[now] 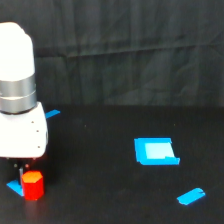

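A small red block (32,186) with an orange-red top stands on the black table at the front left. My white arm comes down from the left edge, and its gripper (28,167) hangs right above and behind the block. The fingers are small, dark and blurred against the black background. Whether they touch the block, or how far apart they stand, cannot be made out.
A piece of blue tape (15,187) lies beside the block. To the right, a white square (159,151) is framed by blue tape. Another blue strip (190,196) lies at the front right. Between block and square the table is clear.
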